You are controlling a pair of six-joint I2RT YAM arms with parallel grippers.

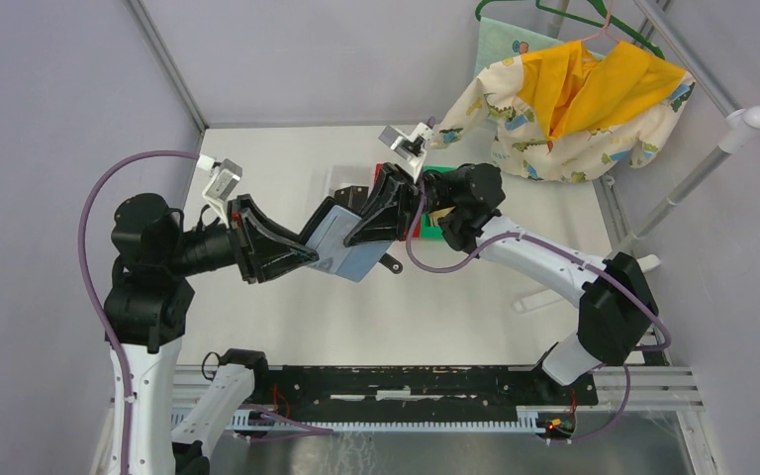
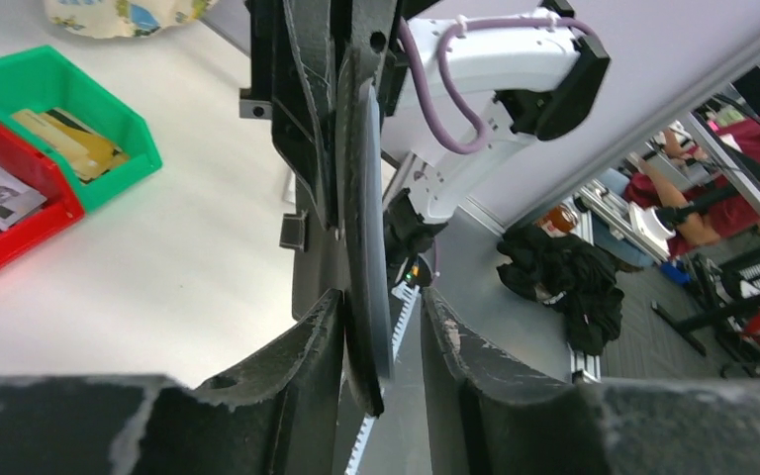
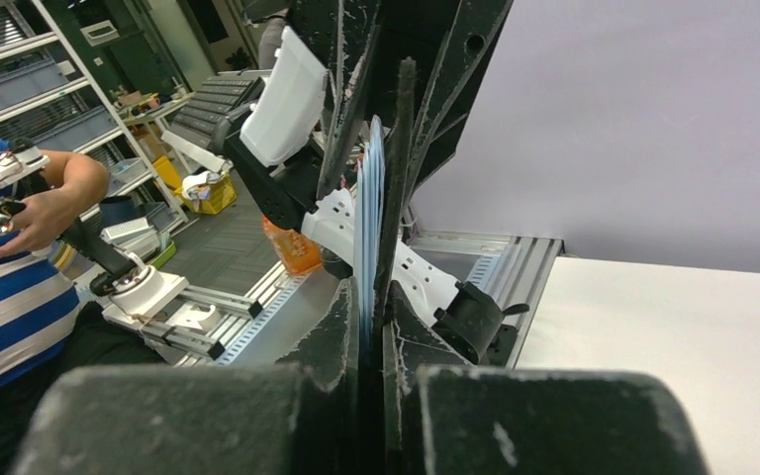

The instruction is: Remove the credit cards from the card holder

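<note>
A black card holder (image 1: pixel 319 218) with a light blue face (image 1: pixel 344 247) hangs tilted above the table, between both grippers. My right gripper is shut on it; pale blue card edges (image 3: pixel 368 218) stand side by side against the holder's black panel (image 3: pixel 394 198) in the right wrist view. My left gripper is open at the other end. Seen edge-on in the left wrist view, the card holder (image 2: pixel 359 297) reaches down between its fingers, nearer the left one, with a gap on the right. How many cards there are cannot be told.
Behind the right gripper, a green bin (image 2: pixel 143 158) and a red bin (image 2: pixel 64 213) hold cards or papers. Clothes (image 1: pixel 574 99) hang at the back right. The white table's front (image 1: pixel 356 332) is clear. Both arms' tips are very close together.
</note>
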